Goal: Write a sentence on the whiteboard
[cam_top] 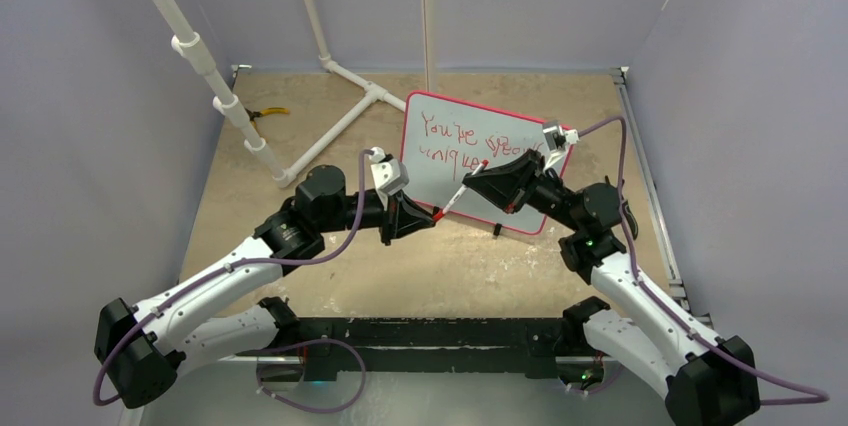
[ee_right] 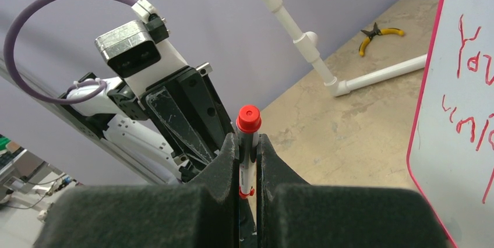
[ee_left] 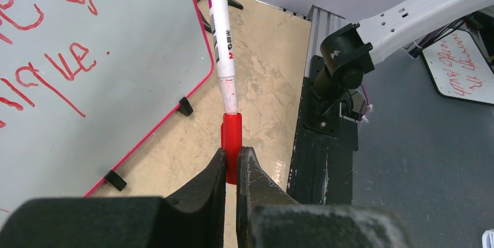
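Observation:
A red-edged whiteboard (cam_top: pixel 420 176) lies tilted on the table, with two lines of red handwriting on it; the right arm covers part of the text in the top view. Between my two arms, in front of the board, is a white marker (ee_left: pixel 222 44). My left gripper is shut on its red cap (ee_left: pixel 232 128), which sits over the marker's tip end. My right gripper is shut on the marker's white body, with the red end (ee_right: pixel 249 117) sticking up past its fingers. The marker is clear of the board.
White pipes (cam_top: pixel 340 131) stand behind and left of the board. Yellow-handled pliers (cam_top: pixel 268 112) lie at the back left. Small black clips (ee_left: pixel 184 106) hold the board's lower edge. Bare table (cam_top: pixel 430 281) lies in front of the board.

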